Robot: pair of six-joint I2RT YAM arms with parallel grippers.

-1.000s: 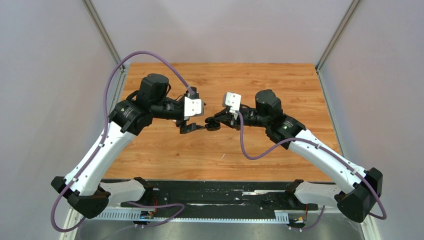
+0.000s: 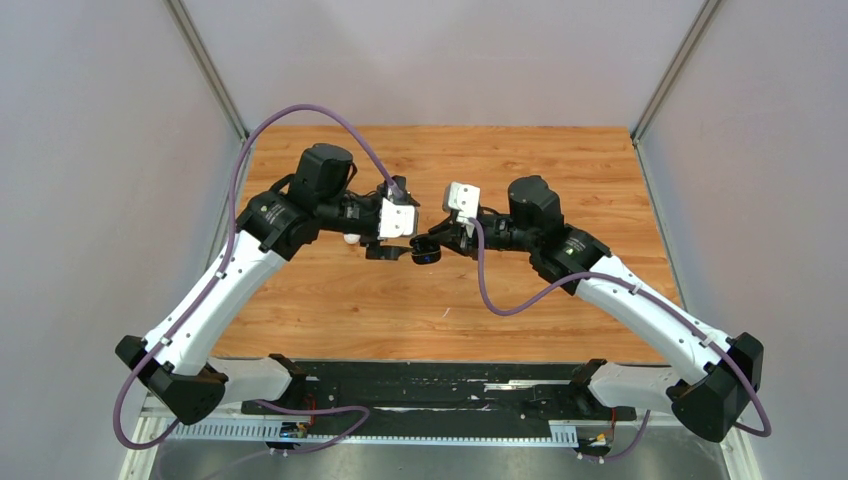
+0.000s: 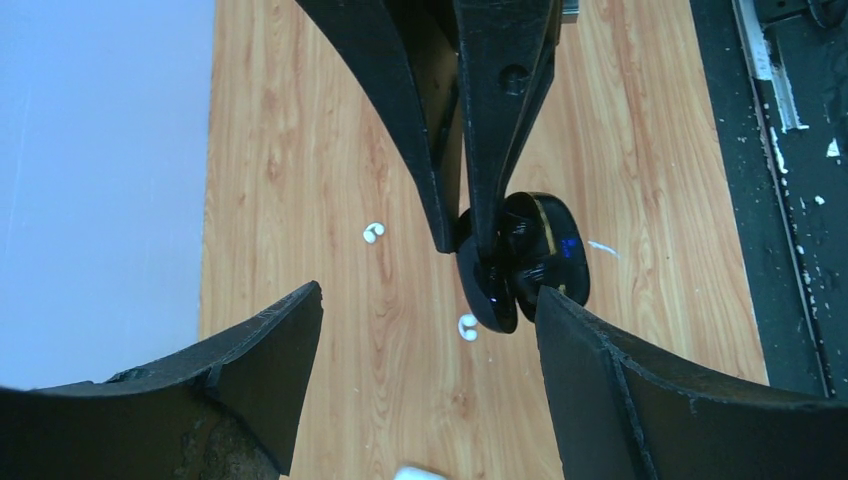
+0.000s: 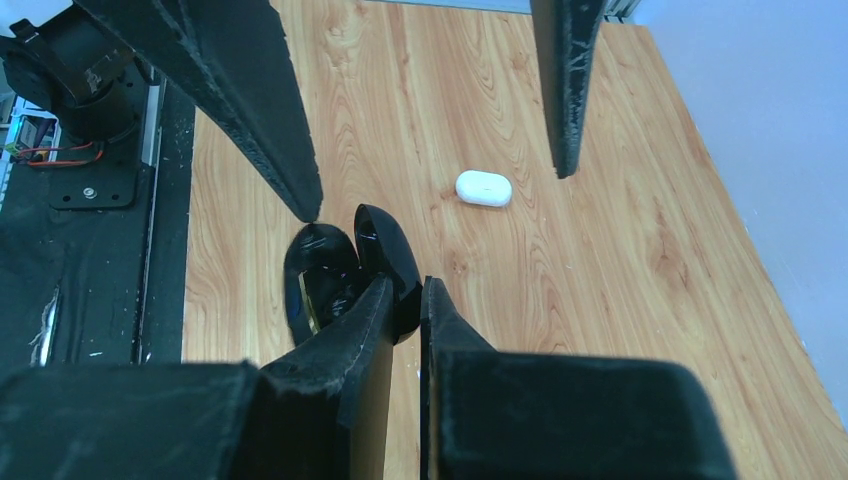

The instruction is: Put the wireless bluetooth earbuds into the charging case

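The black charging case [image 3: 545,245] hangs above the table with its lid open. My right gripper is shut on the lid half [image 4: 384,245]. My left gripper stands open around empty space, one fingertip right beside or touching the case's base half; contact cannot be told. In the top view the case [image 2: 426,253] sits between both hands. The inside of its base is only partly seen, in shadow. One pair of small white earbuds [image 3: 373,232] and another small white piece [image 3: 467,327] lie on the wood.
A white rounded case [image 4: 484,188] lies on the table [image 2: 520,320], near the left arm. The two hands nearly meet over the table's middle, so room between them is tight. The front of the tabletop is clear.
The left gripper has shifted right and slightly toward the back, closer to the black case. The right arm and the case have hardly moved.
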